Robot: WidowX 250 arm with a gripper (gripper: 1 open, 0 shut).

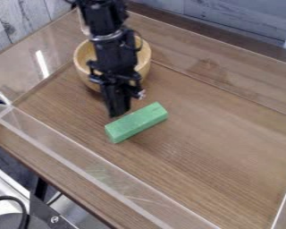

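Note:
The black robot arm reaches down from the top, with its gripper (115, 103) shut above the wooden table and just up-left of a green rectangular block (136, 122). Nothing shows between its fingers, though they are small and partly blurred. A tan round bowl (138, 55) stands behind the arm, partly hidden by it.
The wooden table (217, 161) is clear to the right and front of the block. A clear plastic edge runs along the left and front-left, with black cables at the lower left corner.

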